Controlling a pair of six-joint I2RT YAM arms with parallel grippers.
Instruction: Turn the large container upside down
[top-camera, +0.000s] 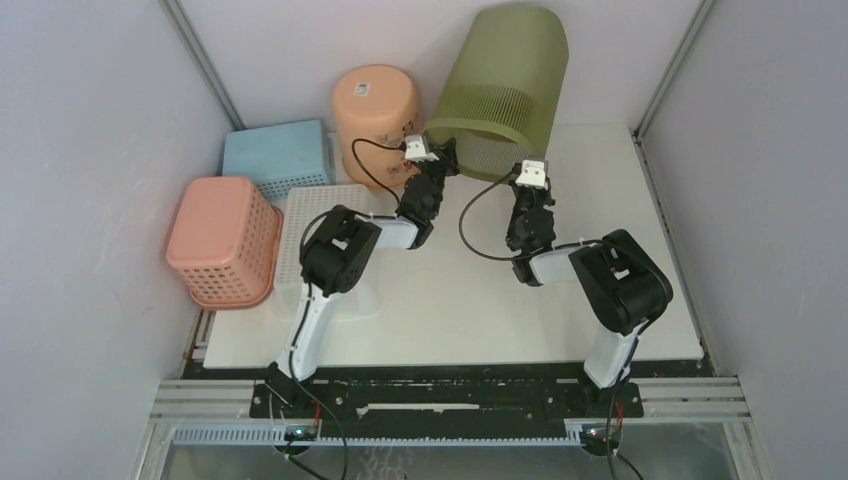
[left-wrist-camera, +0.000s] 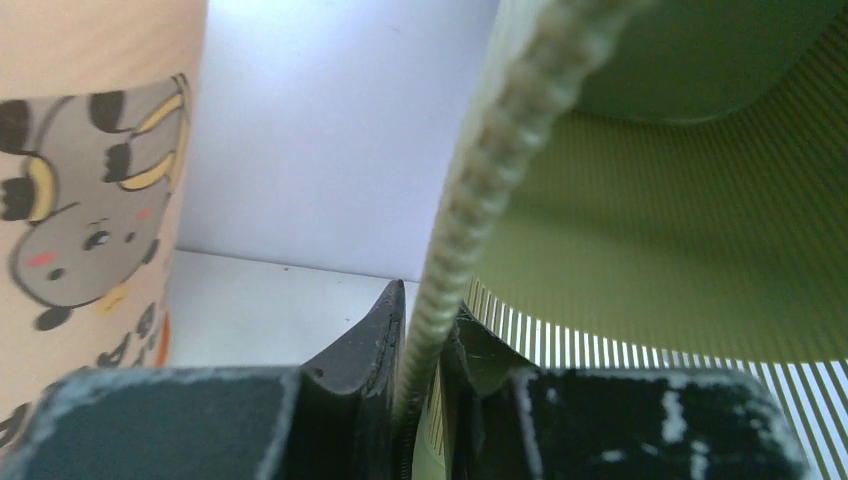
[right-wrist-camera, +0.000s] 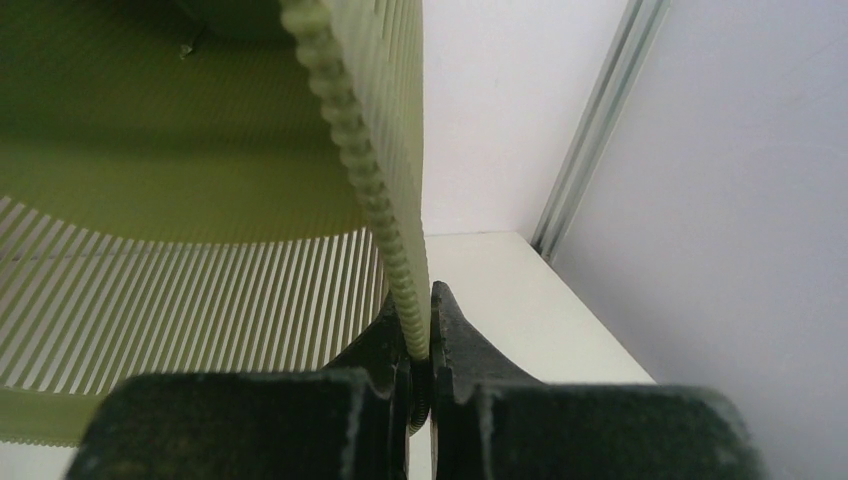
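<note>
The large olive-green container (top-camera: 520, 60) lies tilted in the top view, its base toward the back wall and its slatted open end facing my arms. At the left of that mouth is my left gripper (top-camera: 448, 152). In the left wrist view the container's rim (left-wrist-camera: 475, 190) passes between its dark fingers, which stand close to both sides; whether they pinch it is unclear. My right gripper (top-camera: 520, 170), at the right of the mouth, is shut on the rim; the container's ribbed edge (right-wrist-camera: 385, 230) runs down between its fingers in the right wrist view.
A peach bin (top-camera: 375, 100) with printed animals stands upside down just left of the container. Further left are a blue basket (top-camera: 275, 152), a pink basket (top-camera: 222, 225) and a white basket (top-camera: 315, 225). The table's right side (top-camera: 620, 200) is clear.
</note>
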